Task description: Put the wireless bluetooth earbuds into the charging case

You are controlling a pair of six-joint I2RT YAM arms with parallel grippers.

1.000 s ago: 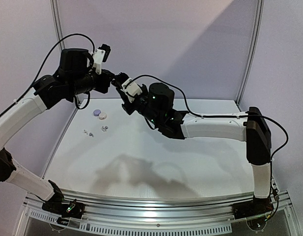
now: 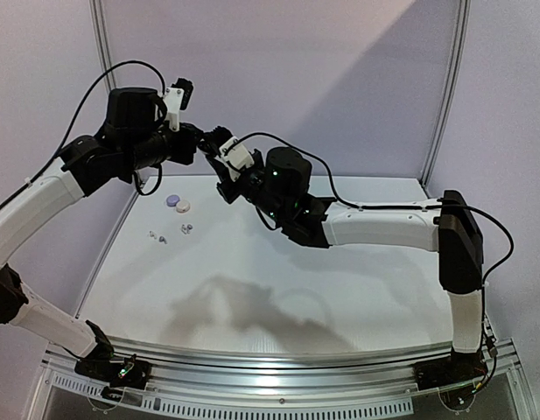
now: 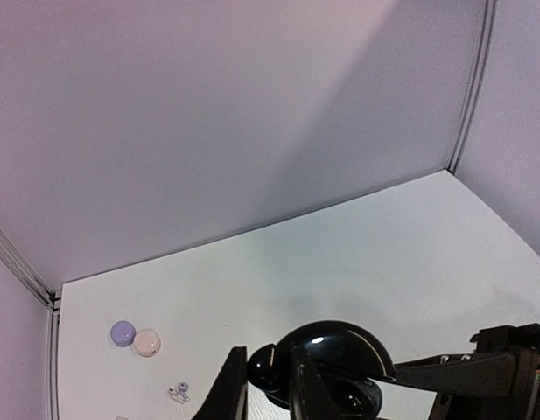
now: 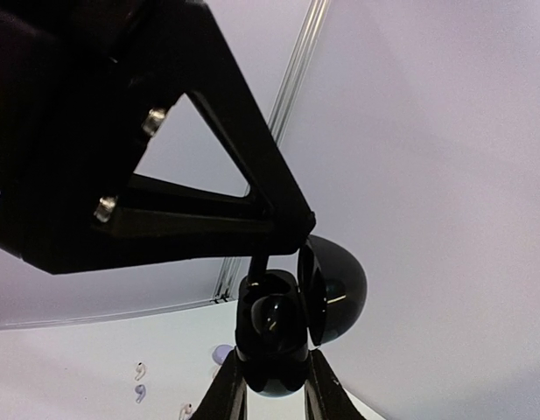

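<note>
In the left wrist view, my left gripper is shut on a small round glossy black piece [image 3: 264,367], which looks like an earbud. Right beside it is the glossy black charging case, its lid [image 3: 344,346] raised. The right wrist view shows my right gripper shut on the case's body [image 4: 271,354], while the open lid [image 4: 344,289] stands to the right. From the upper left, a left gripper finger [image 4: 243,157] reaches to the case's opening. Whether the earbud sits in its slot is hidden. From above, both grippers meet in the air, their tips mostly covered.
A purple round case [image 2: 172,200] and a pink one [image 2: 183,206] lie on the table at the back left. Several small light earbuds [image 2: 186,228] are scattered in front of them. The table's middle and right [image 2: 375,289] are clear.
The left gripper's upper parts have shifted very slightly left in the top view. The right arm and the things on the table look unchanged.
</note>
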